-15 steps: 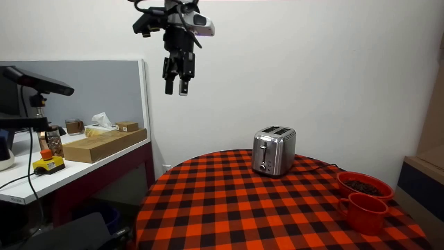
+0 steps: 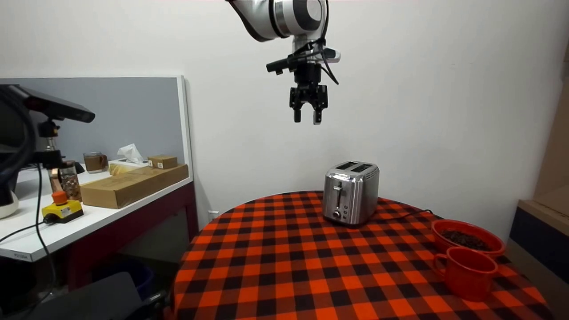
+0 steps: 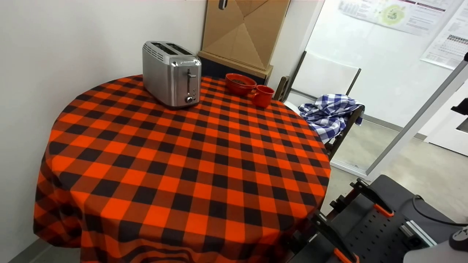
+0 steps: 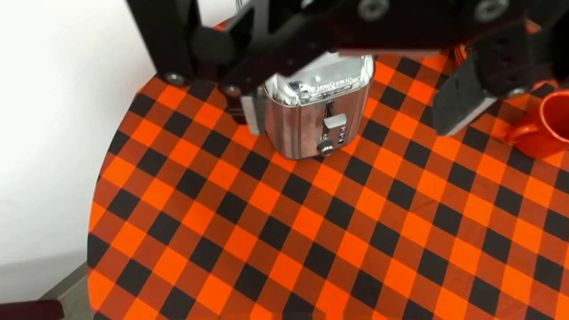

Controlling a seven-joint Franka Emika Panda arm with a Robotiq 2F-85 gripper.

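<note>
My gripper (image 2: 307,117) hangs high above the table, open, with nothing between its fingers. Below and a little to its right in exterior view 1 stands a silver toaster (image 2: 350,193), upright, its two slots facing up and empty-looking. The toaster's lever and knob show on its front in the wrist view, where my finger (image 4: 253,113) overlaps its left edge and part of its top is hidden. A red mug (image 2: 469,274) stands at the table's right side. Behind it sits a red bowl (image 2: 445,229) holding small dark pieces.
A red-and-black checked cloth covers the round table (image 3: 175,175); its middle and front are clear. The toaster's cord (image 2: 408,214) runs right toward the bowl. A white wall rises close behind. To the left, a white desk (image 2: 112,216) carries boxes.
My gripper has moved right in exterior view 1, from above the table's left edge to nearer the toaster. The toaster, mug and bowl have stayed in place.
</note>
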